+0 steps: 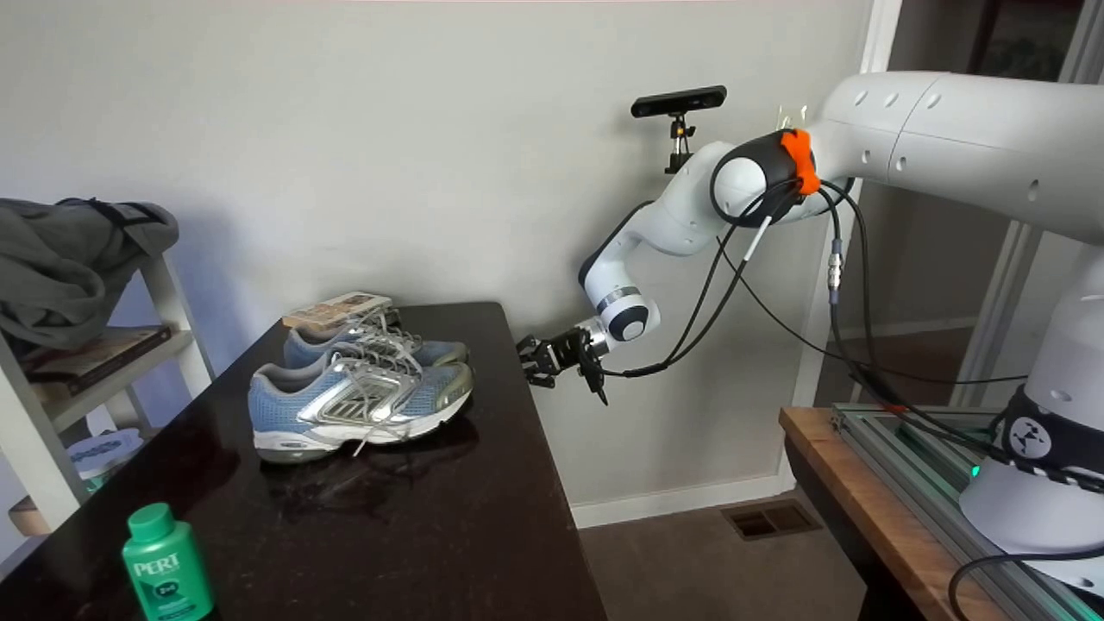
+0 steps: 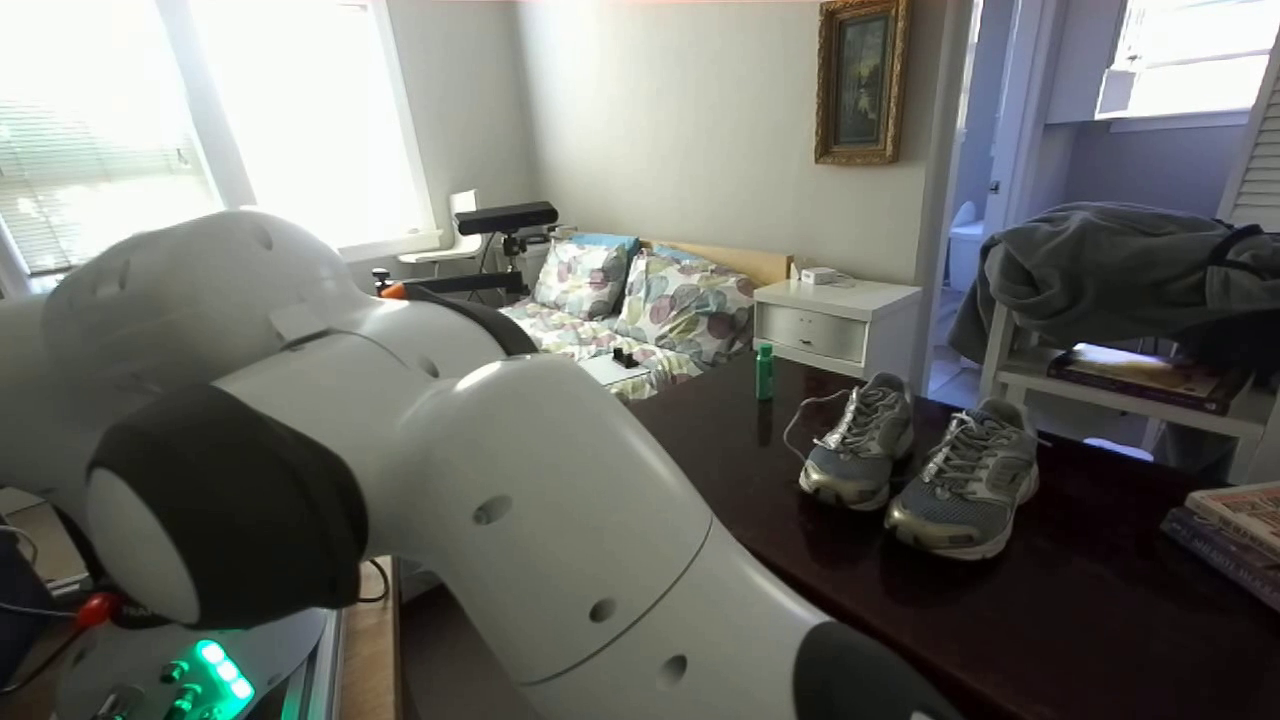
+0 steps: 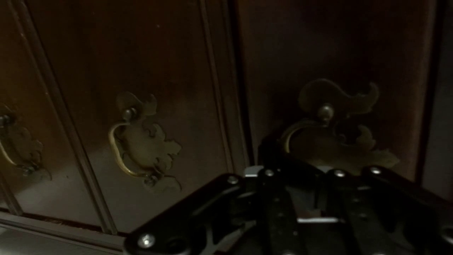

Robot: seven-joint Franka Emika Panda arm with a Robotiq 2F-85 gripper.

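At the dark wooden dresser's front edge, in exterior view 1, my gripper (image 1: 530, 361) reaches in from the right. The wrist view puts the gripper over the lower part of a brass drawer handle (image 3: 298, 125), its fingers closed on it. Only the handle's upper curve shows; the rest is hidden behind the black fingers. That handle sits on an ornate plate (image 3: 361, 158) on the rightmost drawer front (image 3: 276, 59), in a dark image. My gripper does not show in exterior view 2.
Another brass handle (image 3: 116, 151) is left of the gripper in the wrist view. Grey-blue sneakers (image 1: 357, 398), a green bottle (image 1: 166, 567) and books (image 1: 336, 310) stand on the dresser top (image 1: 445, 528). A grey wall (image 1: 662, 414) rises beyond the gripper.
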